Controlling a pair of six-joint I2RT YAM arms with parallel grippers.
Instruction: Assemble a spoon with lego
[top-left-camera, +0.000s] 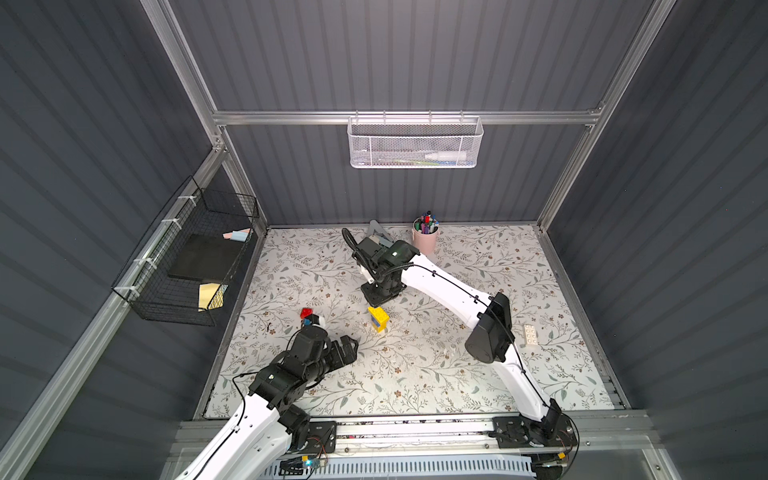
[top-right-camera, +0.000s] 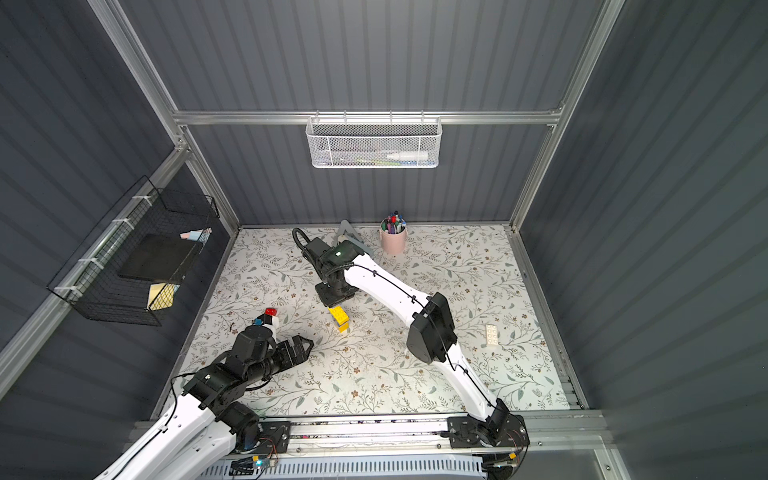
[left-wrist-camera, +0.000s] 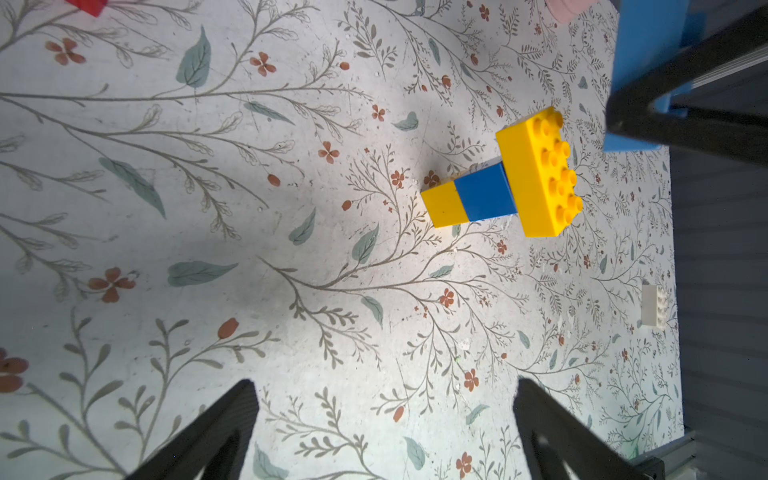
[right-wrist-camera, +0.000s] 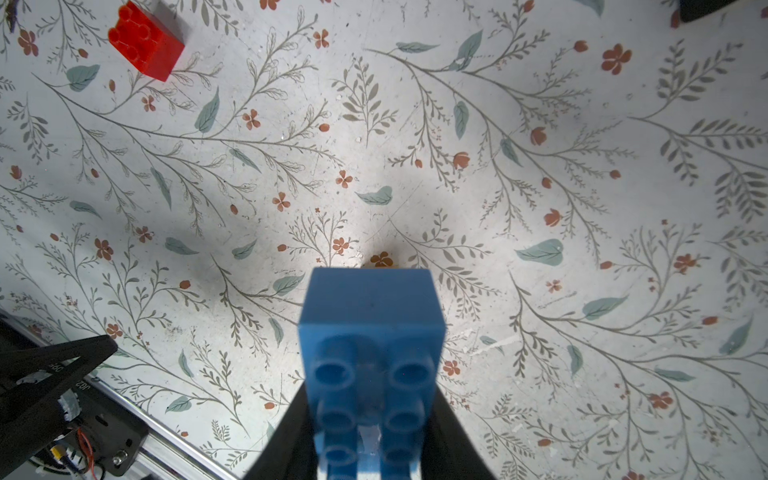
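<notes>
A stacked piece lies on the table in the left wrist view: a wide yellow brick (left-wrist-camera: 540, 174) with studs, joined to a blue brick (left-wrist-camera: 485, 192) and a small yellow brick (left-wrist-camera: 445, 205). My right gripper (top-left-camera: 384, 294) hangs just behind and above it, clear of it. That gripper is shut on a separate blue brick (right-wrist-camera: 372, 320), which covers much of the table below it in the right wrist view. My left gripper stands open at the front left of the table, only floor pattern showing between its fingers.
A red brick (right-wrist-camera: 148, 40) lies beyond the left gripper. Toward the right edge is a white brick (top-left-camera: 530, 334). A pink pen cup (top-left-camera: 425, 238) stands at the back, and a grey object (top-left-camera: 379, 232) sits behind the right gripper. Front middle table is clear.
</notes>
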